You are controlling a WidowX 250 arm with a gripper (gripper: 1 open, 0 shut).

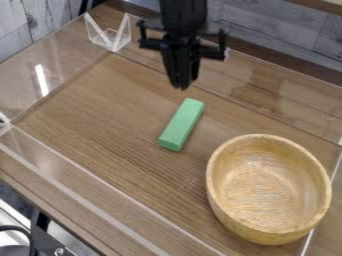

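My gripper [179,66] hangs at the top centre, dark and shut, with nothing visible between its fingers. A green block [182,125] lies flat on the wooden surface below it and slightly toward the front, apart from the gripper. A round wooden bowl [267,222] stands at the lower right.
The wooden surface of the workspace [94,140] is bare to the left of the block. Its raised edges run along the back and left. A dark cable [16,232] lies at the front left corner, outside the wooden surface.
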